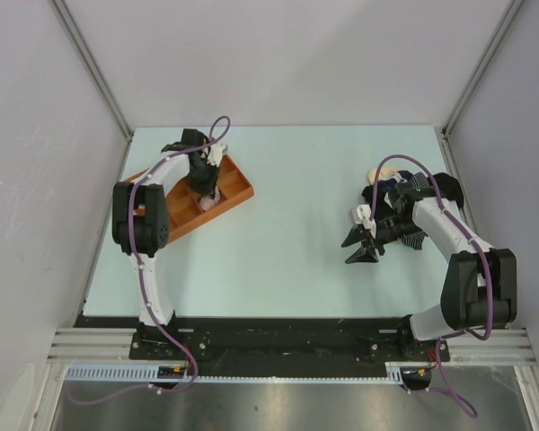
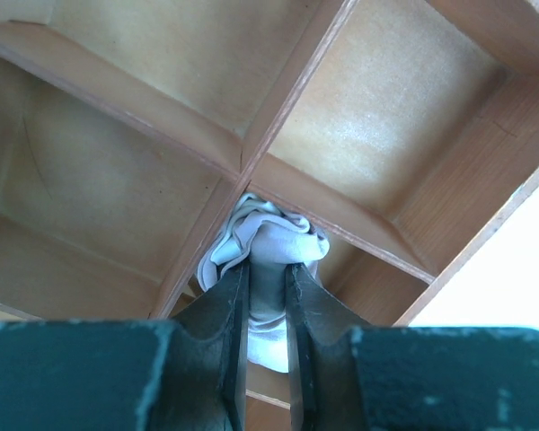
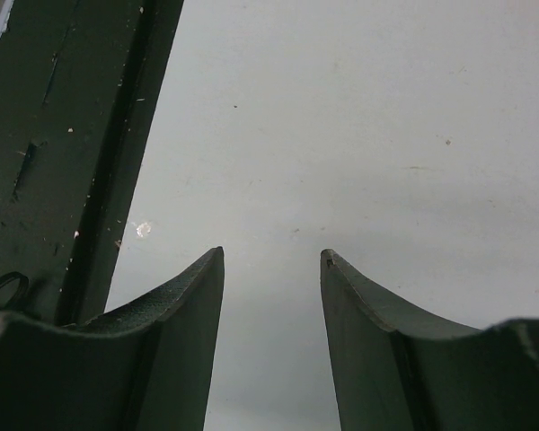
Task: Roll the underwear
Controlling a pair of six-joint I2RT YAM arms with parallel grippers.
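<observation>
A rolled pale underwear (image 2: 278, 240) sits in one compartment of the wooden divided box (image 1: 234, 189) at the back left. My left gripper is down in that compartment, shut on the roll, as the left wrist view shows. My right gripper (image 1: 363, 247) hangs open above the bare white table at the right, with nothing between its fingers in the right wrist view.
A pile of dark, striped and beige clothes (image 1: 413, 189) lies at the back right, partly under the right arm. The white table (image 1: 296, 215) is clear in the middle. Its dark front edge runs along the bottom.
</observation>
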